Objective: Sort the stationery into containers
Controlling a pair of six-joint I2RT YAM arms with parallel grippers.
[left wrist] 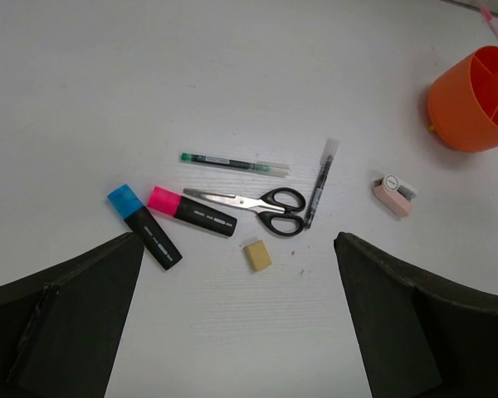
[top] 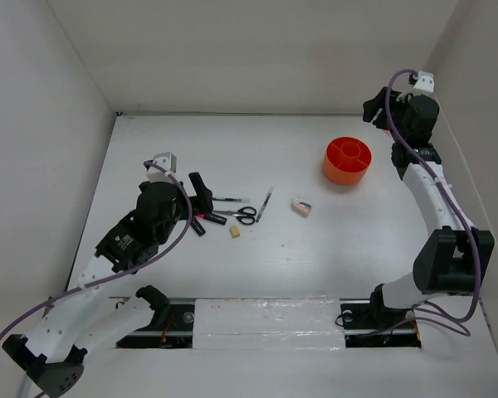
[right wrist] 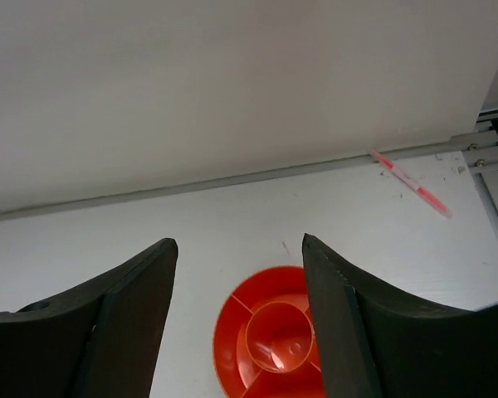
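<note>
An empty-looking orange divided pen holder point(top: 346, 162) stands upright at the back right. Behind it, a pink pen point(right wrist: 411, 184) lies on the table by the back wall, apart from the holder. My right gripper is raised above that back edge, its fingers parted with nothing between them. On the left, my left gripper hangs open over the loose stationery. Below it lie a blue-capped marker point(left wrist: 147, 228), a pink-capped marker point(left wrist: 192, 211), black scissors point(left wrist: 280, 219), a green pen point(left wrist: 232, 163), a dark pen point(left wrist: 319, 186) and a yellowish eraser point(left wrist: 257, 255).
A small pink block-like item point(top: 301, 206) lies between the pens and the holder. The back wall point(top: 257, 58) closes off the far side. Much of the front and middle table is bare. A purple cable point(top: 461, 215) runs along the right arm.
</note>
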